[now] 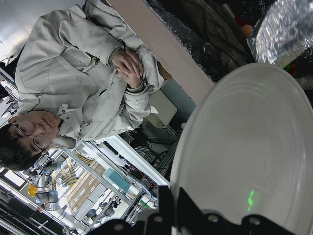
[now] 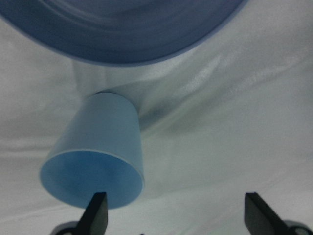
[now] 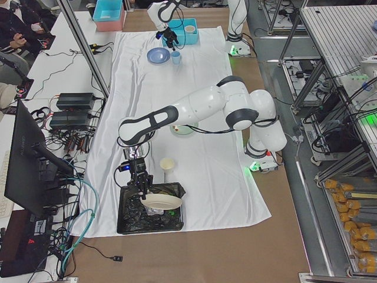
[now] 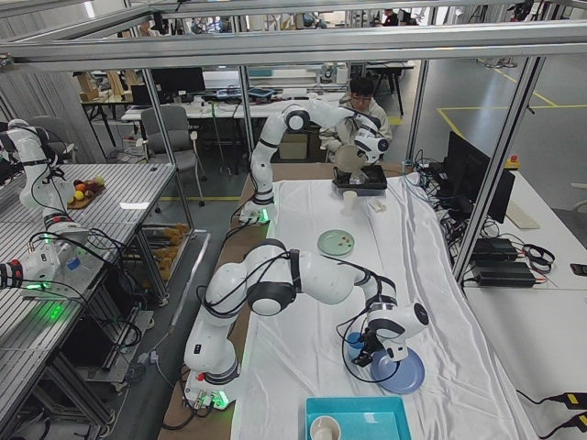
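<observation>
A white oval plate [image 3: 162, 201] is tilted over the black-lined bin [image 3: 126, 221]; my left gripper is shut on its rim. Crumpled foil [image 1: 279, 29] lies in the bin. At the other end of the cloth, my right gripper stands open above a light blue cup [image 2: 98, 137], which lies between its left finger and a blue plate [image 2: 127, 39] in the right wrist view. Nothing shows between its fingers.
A cream cup [image 3: 167, 164] stands beside the bin. A green plate [image 4: 336, 240] sits mid-cloth, and a turquoise tray [image 4: 358, 412] holding a cup is at the far end. A seated person faces the left wrist camera.
</observation>
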